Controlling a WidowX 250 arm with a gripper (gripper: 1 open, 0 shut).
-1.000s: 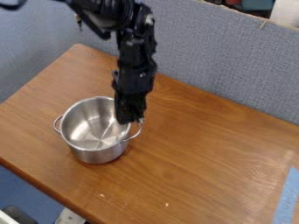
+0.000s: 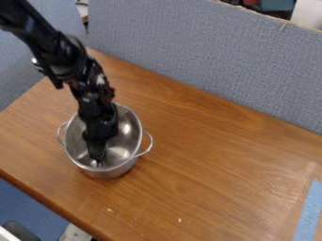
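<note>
A steel pot (image 2: 120,162) with two side handles stands at the left of the wooden table. My black gripper (image 2: 97,154) reaches down inside the pot, its tips low in the pot and left of centre. It appears shut; I see nothing between its fingers, though the tips are small and dark.
A grey padded wall (image 2: 201,61) runs along the back, another at the left. The table is clear to the right of the pot and behind it. A light blue strip (image 2: 307,209) lies at the right edge.
My gripper has moved from behind and right of the pot leftward and down into it. The pot stands in about the same place.
</note>
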